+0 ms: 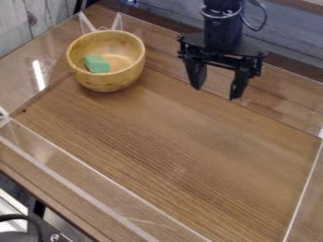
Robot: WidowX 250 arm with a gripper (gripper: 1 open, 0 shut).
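My black gripper (217, 79) hangs open over the wooden surface at the upper right, its two fingers spread wide with nothing visible between them. To its left, at the upper left, a round yellow bowl (127, 80) holds a small green block (96, 63). The gripper is apart from the bowl.
The wooden surface (164, 161) is bare across the middle and front. Pale walls line the back and left edges. A black cable (19, 227) lies at the lower left corner.
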